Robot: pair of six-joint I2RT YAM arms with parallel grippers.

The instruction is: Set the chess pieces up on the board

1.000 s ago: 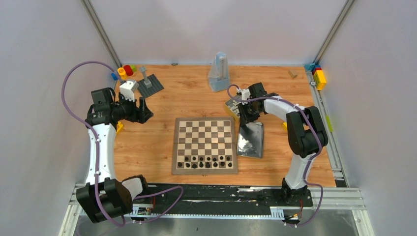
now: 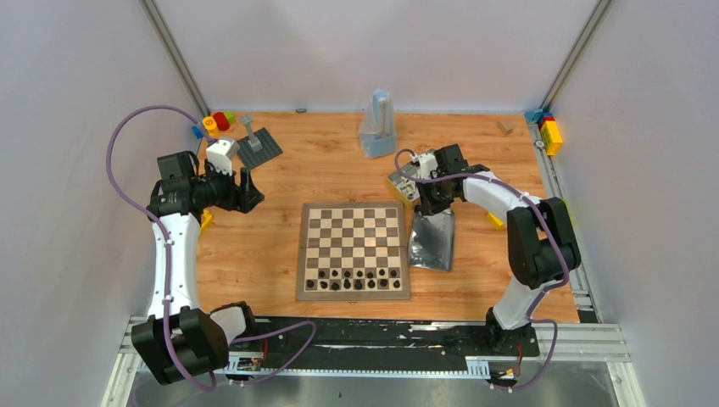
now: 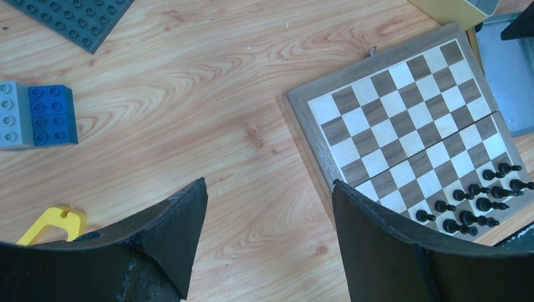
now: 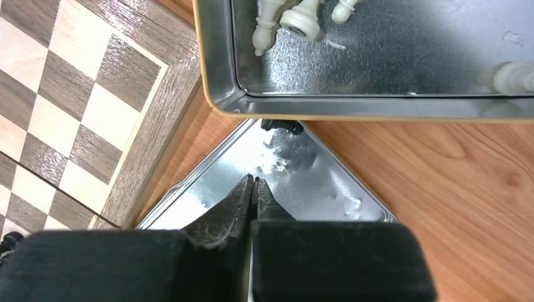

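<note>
In the right wrist view my right gripper is shut, with nothing between its fingertips, over a shiny metal tray (image 4: 302, 173). Ahead of those tips a black chess piece (image 4: 282, 125) lies at the tray's far end, partly hidden by the rim of a deeper tin (image 4: 378, 108). White pieces (image 4: 301, 20) lie on their sides in that tin. Black pieces (image 2: 359, 284) stand in two rows along the near side of the chessboard (image 2: 353, 204). Well left of the board, my left gripper hangs open and empty above bare table.
A clear bag-like container (image 2: 377, 127) stands at the back. Toy bricks (image 3: 53, 113), a yellow hook-shaped piece (image 3: 60, 220) and a dark studded plate (image 2: 259, 148) are at the left. Bare table lies between the left arm and the board.
My right gripper missed the black chess piece at the tray's far end, and its fingers closed on nothing. The right gripper has drawn back from the tin's wall. The left arm has stayed still.
</note>
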